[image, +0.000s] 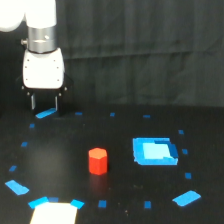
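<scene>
A red block (97, 161), roughly hexagonal in outline, sits on the black table in the middle of the camera view. To its right is a blue square piece (139, 150) with a white patch (156, 151) inside; whether it is a shallow tray or lies flat is hard to tell. Over at the upper left, my gripper (44, 101) hangs below the white arm, pointing down, well apart from both. Its two dark fingers stand spread, so it looks open, and nothing shows between them.
Small blue marks dot the black table. Larger blue strips lie below the gripper (46, 113), at the left (17, 187) and at the lower right (186, 198). A pale object (53, 214) is cut off by the bottom edge. Bare table surrounds the red block.
</scene>
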